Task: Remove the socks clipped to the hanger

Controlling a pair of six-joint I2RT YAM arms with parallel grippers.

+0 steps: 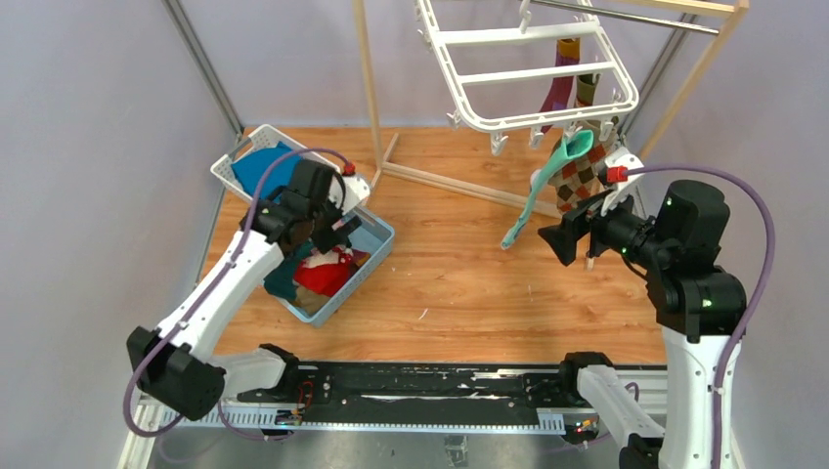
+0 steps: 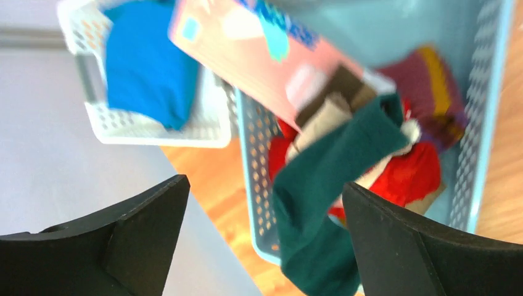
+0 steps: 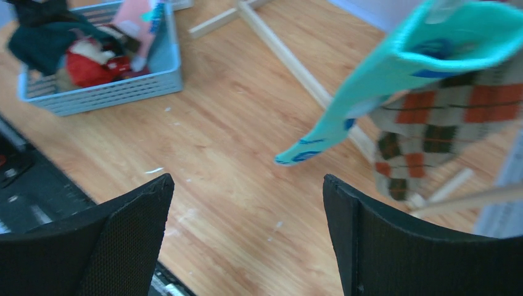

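Note:
A turquoise sock (image 1: 547,176) hangs clipped from the white hanger (image 1: 469,117), with a checked sock (image 1: 577,186) and purple-and-yellow socks (image 1: 559,73) behind it. My right gripper (image 1: 559,239) is open below and right of the turquoise sock, empty; in the right wrist view the sock (image 3: 351,98) is above its fingers. My left gripper is open over the blue basket (image 2: 487,123), which holds dark green, red, pink and striped socks; the green one (image 2: 327,160) lies on top.
A white basket (image 1: 235,176) with blue cloth stands behind the blue basket. Wooden rack legs (image 1: 450,186) cross the floor at the back. The middle of the wooden floor is clear.

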